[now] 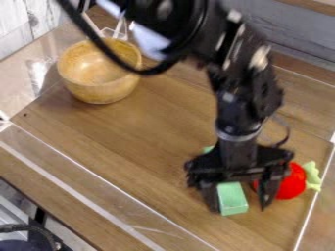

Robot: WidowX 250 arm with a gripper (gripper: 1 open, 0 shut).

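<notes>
My black gripper (238, 193) is open and pointed down over the right front of the wooden table, its fingers around or just above a green block (230, 200). A red round object (289, 182) with pale green at its right end lies just right of the gripper, partly covered by it. Part of the green object is hidden under the gripper.
A wooden bowl (98, 76) stands at the back left. The middle and left of the table (112, 147) are otherwise clear. A pale wall runs along the back, and clear edging runs along the near left side.
</notes>
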